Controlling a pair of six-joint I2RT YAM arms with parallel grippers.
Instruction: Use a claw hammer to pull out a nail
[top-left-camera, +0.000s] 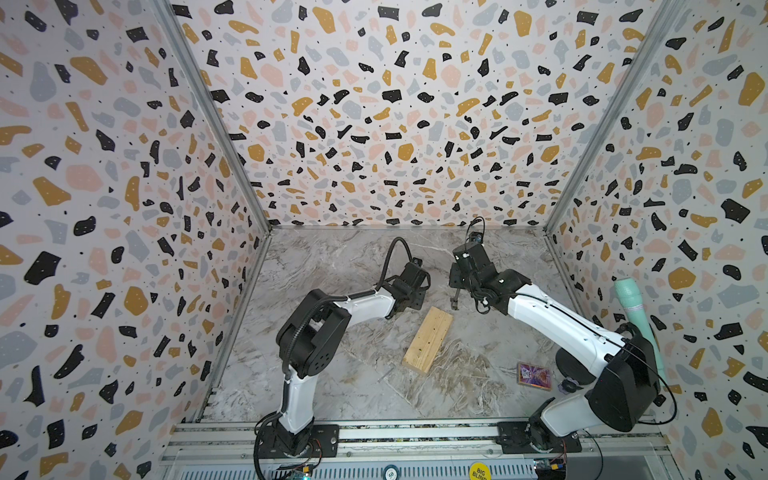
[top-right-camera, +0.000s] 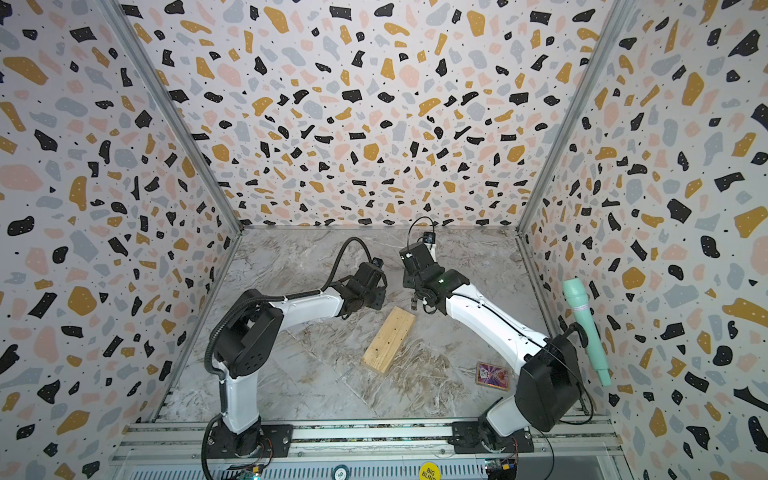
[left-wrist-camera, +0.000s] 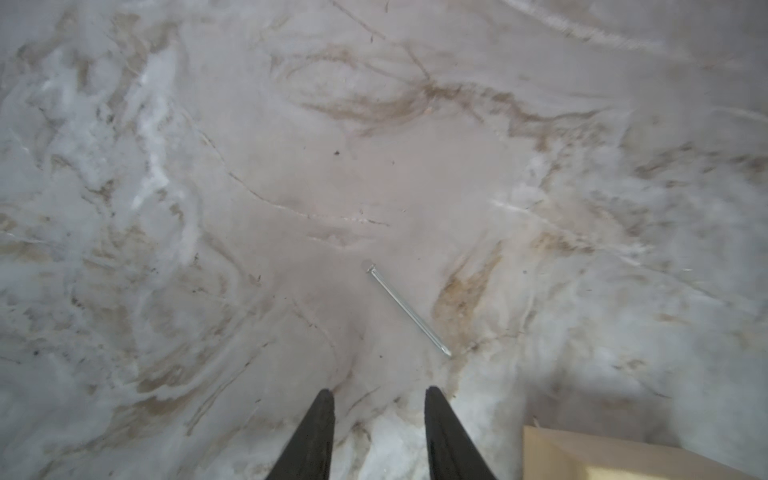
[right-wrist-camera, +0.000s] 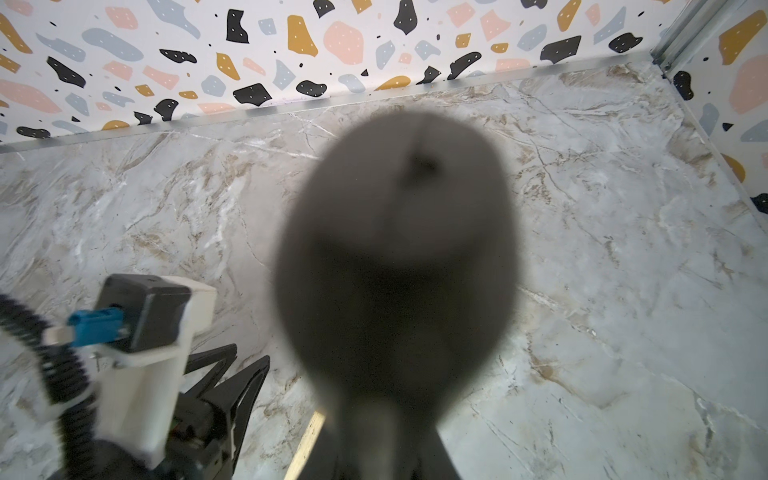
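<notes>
A loose nail (left-wrist-camera: 409, 311) lies flat on the marble table in the left wrist view, beyond the fingertips and not between them. My left gripper stands open above the table, nothing in its fingers. Beside it is the pale wooden board (top-left-camera: 428, 340), with several small dark marks or holes on its face; a corner of the board (left-wrist-camera: 640, 462) shows at lower right in the left wrist view. My right gripper is shut on the hammer; the hammer's dark, blurred handle end (right-wrist-camera: 396, 264) fills the middle of the right wrist view. The metal head (top-left-camera: 455, 303) hangs low beyond the board.
A small purple picture card or box (top-left-camera: 534, 376) lies at the front right. By the right wall is a mint-green tube-shaped object (top-left-camera: 640, 320). Bare marble surrounds the board, with wide free room at the back and left.
</notes>
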